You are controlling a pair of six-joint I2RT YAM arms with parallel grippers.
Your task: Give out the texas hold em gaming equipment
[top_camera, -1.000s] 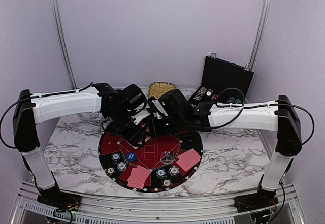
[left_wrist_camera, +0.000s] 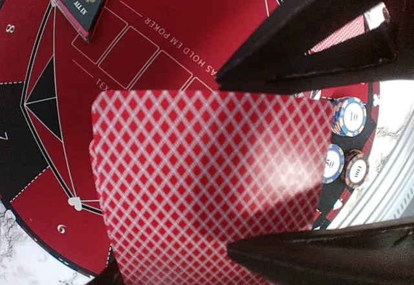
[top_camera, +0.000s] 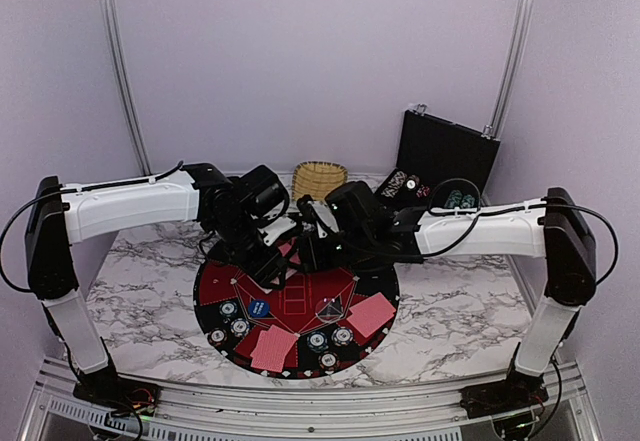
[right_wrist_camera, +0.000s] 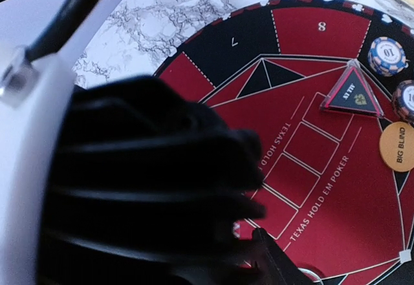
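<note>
A round red and black poker mat [top_camera: 295, 316] holds chips and red-backed cards [top_camera: 370, 313]. My left gripper [top_camera: 280, 256] is over the mat's middle, shut on red-backed cards [left_wrist_camera: 207, 156], which fill the lower left wrist view. My right gripper [top_camera: 315, 246] is close beside it; its fingers are dark and blurred, so their state is unclear. An ALL IN marker [right_wrist_camera: 351, 94] and an orange BIG BLIND disc [right_wrist_camera: 397, 146] lie on the mat.
An open black chip case [top_camera: 445, 161] stands at the back right, beside a wicker basket [top_camera: 318, 176]. White marble table [top_camera: 450, 311] is clear left and right of the mat. Both arms are crowded over the centre.
My right arm has shifted slightly right, its gripper a little farther from the left one. The left arm and the mat's items look unchanged.
</note>
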